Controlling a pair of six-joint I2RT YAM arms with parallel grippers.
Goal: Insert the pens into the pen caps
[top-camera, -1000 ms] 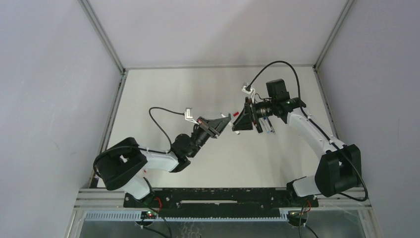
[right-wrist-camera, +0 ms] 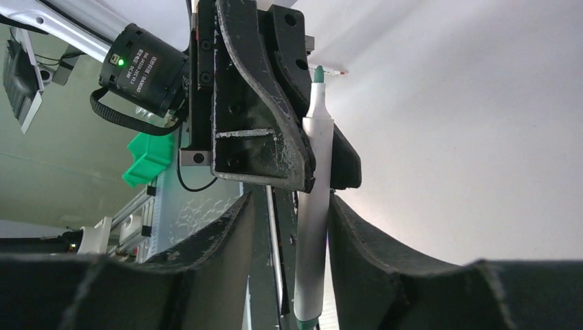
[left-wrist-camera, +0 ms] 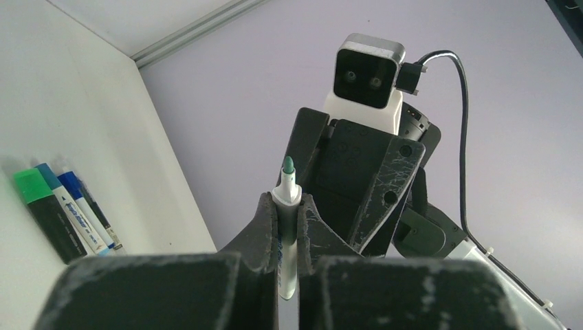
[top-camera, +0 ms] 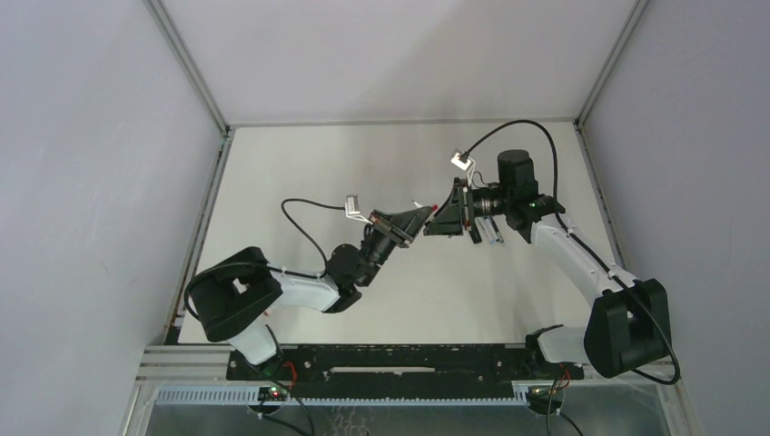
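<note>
A white pen (right-wrist-camera: 313, 234) with a green tip is gripped by my left gripper, which is shut on its body. In the left wrist view the green tip (left-wrist-camera: 288, 165) points up and away. My right gripper is part open, its fingers on either side of the pen's lower body, with a gap on the left; whether the right finger touches is unclear. In the top view both grippers meet over the table, hiding most of the pen. A thin white pen with a red tip (right-wrist-camera: 333, 71) lies on the table beyond.
A black marker with a green cap (left-wrist-camera: 48, 213), a blue-and-white marker (left-wrist-camera: 74, 216), a blue-capped pen (left-wrist-camera: 85, 205) and a thin dark pen (left-wrist-camera: 100, 214) lie together beneath my right arm. The table's front and left areas (top-camera: 436, 300) are clear.
My left gripper has come right and slightly up in the top view, nearer to the right one. The right arm has shifted slightly right. The white pen between them is now mostly hidden there.
</note>
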